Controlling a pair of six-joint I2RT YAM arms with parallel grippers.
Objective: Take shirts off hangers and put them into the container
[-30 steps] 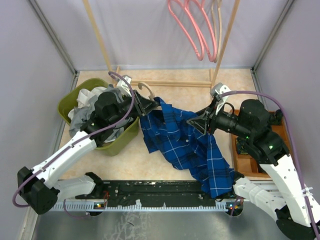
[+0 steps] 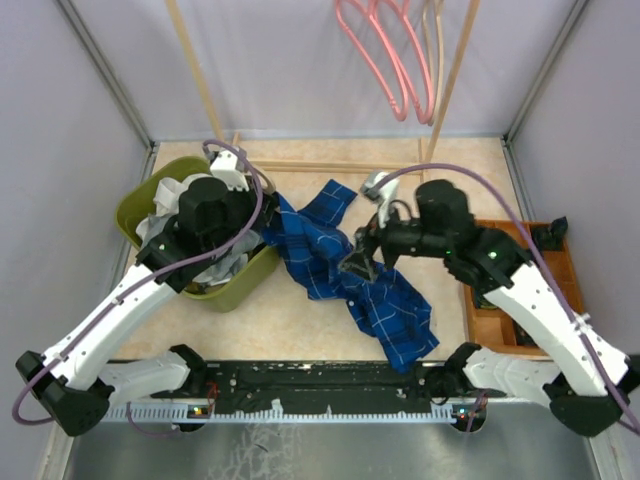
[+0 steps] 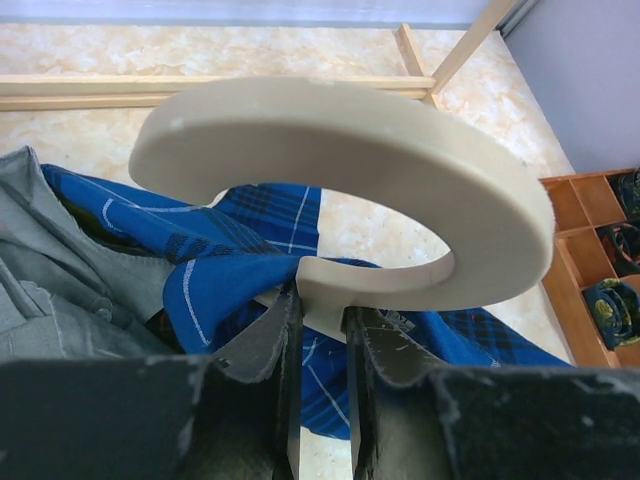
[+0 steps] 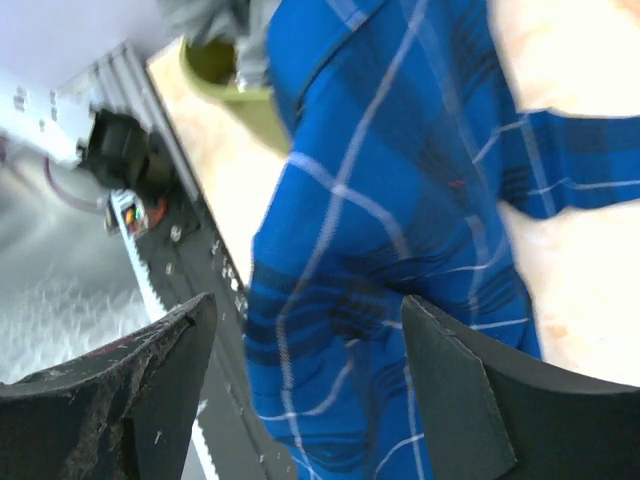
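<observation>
A blue plaid shirt (image 2: 318,258) stretches from my left gripper down across the table to its front edge. That gripper is shut on the beige hanger (image 3: 500,225), gripping just below its hook. Folds of the shirt bunch around the gripped part in the left wrist view, and the hanger's lower body is mostly hidden under them. In the right wrist view my right gripper is open, its fingers (image 4: 430,330) spread over the shirt, which fills the view between and beyond them. Whether they touch the cloth, I cannot tell.
A green basket (image 2: 235,295) with grey and white clothes stands under the left arm. Several pink hangers (image 2: 400,85) hang at the back right, above a wooden frame (image 2: 330,166). A compartmented wooden box (image 2: 490,325) lies at the right.
My right gripper has moved left over the shirt, blurred by motion. The left gripper moved left with the hanger; the shirt's right side sank toward the table.
</observation>
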